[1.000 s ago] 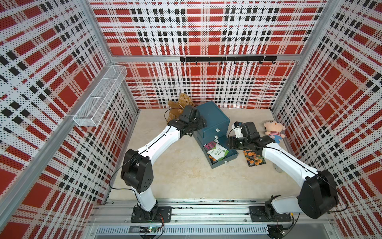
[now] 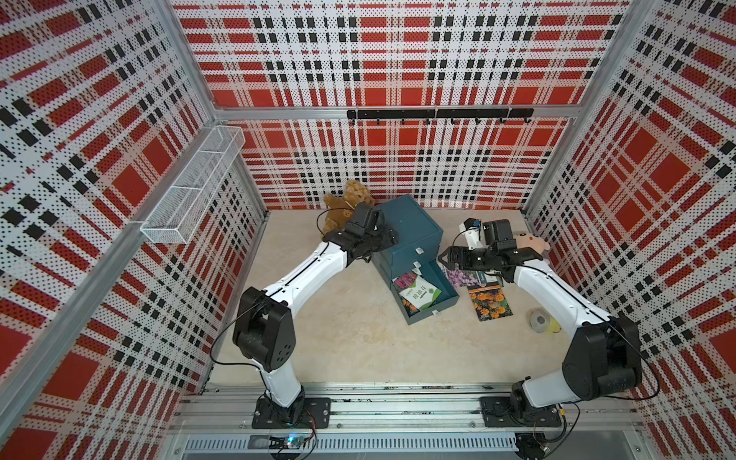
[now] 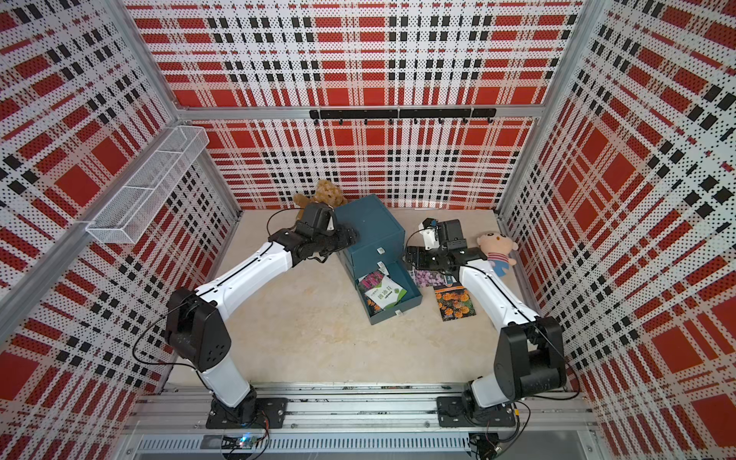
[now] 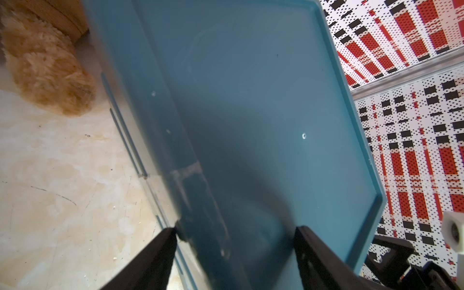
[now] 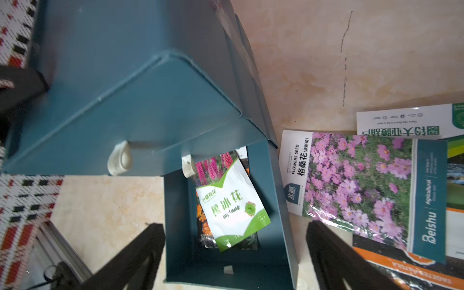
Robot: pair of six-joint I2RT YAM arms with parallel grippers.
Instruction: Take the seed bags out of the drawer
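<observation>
The blue drawer [image 5: 288, 241] is pulled out of the blue cabinet [image 2: 410, 218]. Inside it a white and green seed bag [image 5: 234, 205] lies on top of an orange-flowered bag [image 5: 205, 227], partly covered. Right of the drawer, a pink-flower seed bag [image 5: 357, 183] and other bags [image 2: 490, 301] lie on the table. My right gripper is open above the drawer area, empty. At the cabinet's left top edge is my left gripper; its fingers are apart, and whether they touch the cabinet I cannot tell.
A brown plush bear [image 2: 349, 199] sits behind the left arm. At the right stand a plush doll [image 3: 498, 249] and a round grey and yellow item [image 2: 542, 320]. The front left of the table is clear.
The right arm has moved slightly away from the drawer. The left arm and the bags in the drawer look unmoved.
</observation>
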